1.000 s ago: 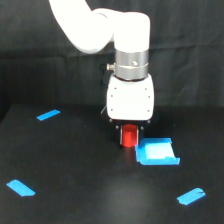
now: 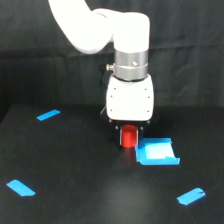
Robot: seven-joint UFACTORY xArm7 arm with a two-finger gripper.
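A small red object (image 2: 128, 137) shows directly under the white arm, at my gripper (image 2: 129, 130). The gripper's dark fingers are hard to make out against the black background, so whether they grip the red object or only stand around it cannot be told. Just to the right of the red object lies a small light-blue open tray or box (image 2: 157, 152), its near left side close to it.
Blue tape strips mark the black table at the back left (image 2: 48, 115), the front left (image 2: 20, 188) and the front right (image 2: 190, 196). A dark curtain hangs behind. The table's left and front middle are clear.
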